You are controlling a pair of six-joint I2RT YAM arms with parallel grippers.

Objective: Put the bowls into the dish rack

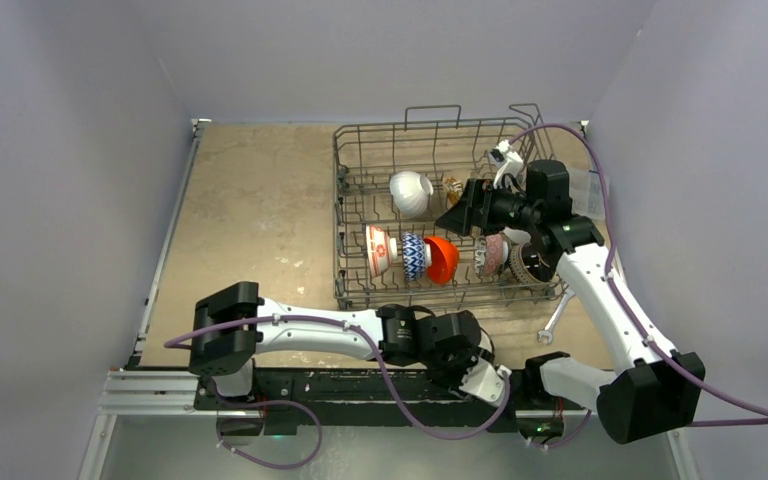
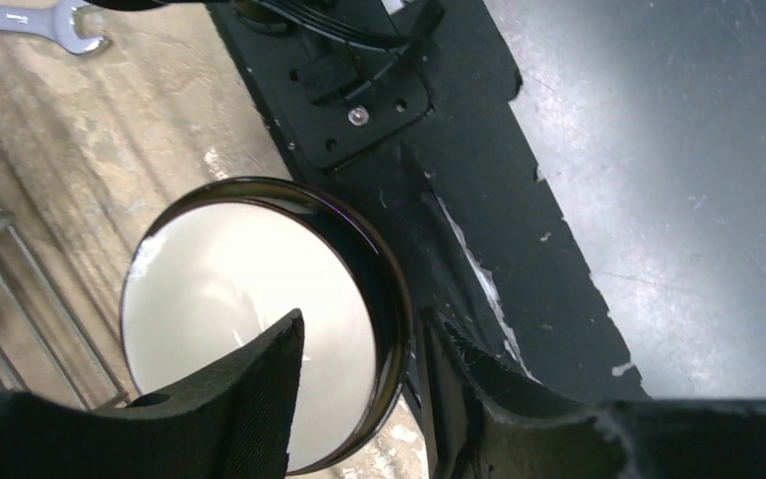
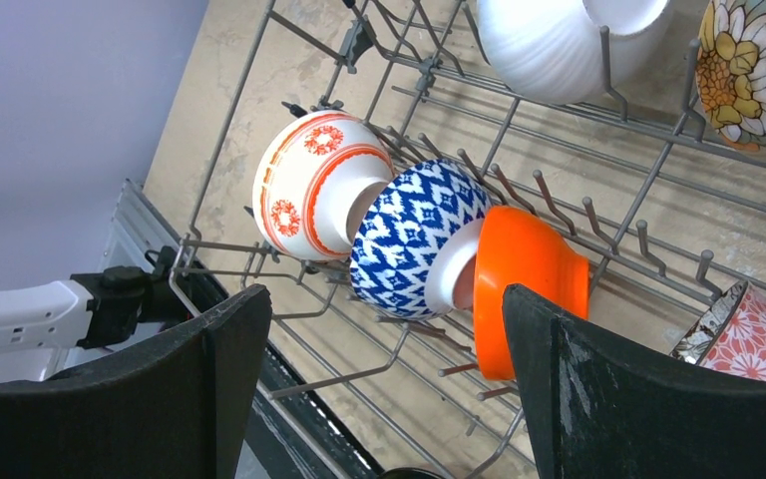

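Observation:
The dish rack [image 1: 338,150] holds an orange-patterned bowl [image 1: 378,250], a blue-patterned bowl [image 3: 409,235], an orange bowl [image 3: 524,269], a pink-patterned bowl [image 3: 753,344], a white bowl [image 1: 410,195] and a floral bowl [image 3: 758,85]. My open right gripper [image 1: 450,215] hangs above them, nothing between its fingers. At the table's front, my open left gripper is over a dark-rimmed dish with a white inside [image 2: 219,289], one finger on each side of the near part of its rim; whether they touch cannot be told.
A wrench [image 1: 555,316] lies right of the rack's front corner. A clear container [image 1: 588,190] is at the back right. The left part of the table [image 1: 240,200] is bare.

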